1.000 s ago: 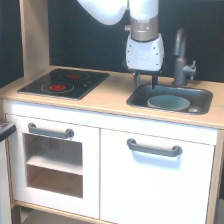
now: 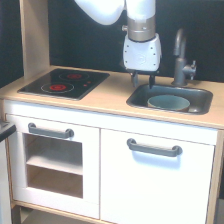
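Observation:
A grey-green round dish [image 2: 168,103], perhaps a bowl or plate, lies in the dark sink [image 2: 203,100] on the right of the counter. My gripper [image 2: 143,80] points down over the counter's back part, at the sink's left rear corner. Its two dark fingers stand apart, and nothing shows between them. In the image the dish is to the right of the fingers and lower, clear of them.
A dark faucet [image 2: 181,58] rises behind the sink, right of my arm. The black stovetop [image 2: 65,83] with red rings is at the left. Bare wooden counter [image 2: 112,93] lies between stovetop and sink. White cabinet fronts [image 2: 150,185] with dark handles stand below.
My gripper has shifted slightly to the left. The dish and the rest of the kitchen look the same.

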